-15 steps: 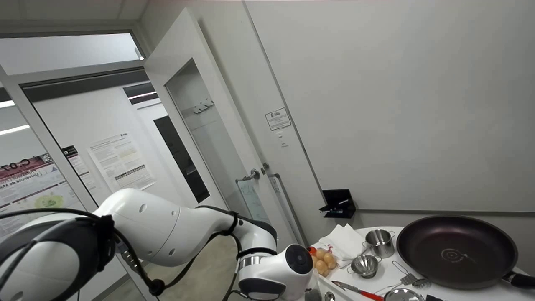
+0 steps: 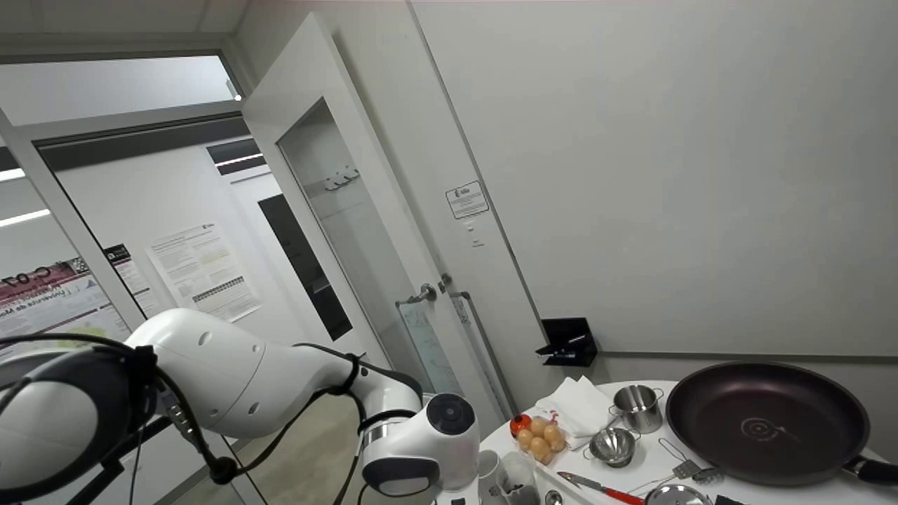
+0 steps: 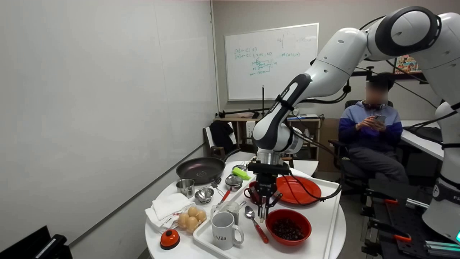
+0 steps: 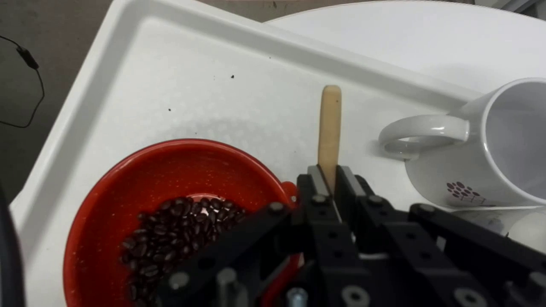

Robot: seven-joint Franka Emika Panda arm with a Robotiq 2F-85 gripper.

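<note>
A thin wooden stick (image 4: 329, 123) is pinched in my gripper, which is shut on it; its free end points away over the tray. In exterior view 2 the gripper (image 3: 263, 216) hangs point-down above the tray, just left of the red bowl. That red bowl (image 4: 153, 158) holds dark coffee beans (image 4: 179, 230) and lies to the left of the fingers in the wrist view. A white mug (image 4: 440, 174) with a small print lies to their right, its handle towards the stick. Exterior view 1 does not show the fingers.
The white tray (image 3: 325, 233) also carries a red plate (image 3: 310, 190), a spoon (image 3: 257, 226) with a red handle and a glass. Eggs (image 3: 189, 219), an orange timer (image 3: 170, 238), steel cups and a frying pan (image 3: 200, 169) stand beyond the tray.
The arm has shifted left and slightly upward in exterior view 1, uncovering the orange timer, more eggs and mugs on the table. The other objects there look unmoved.
</note>
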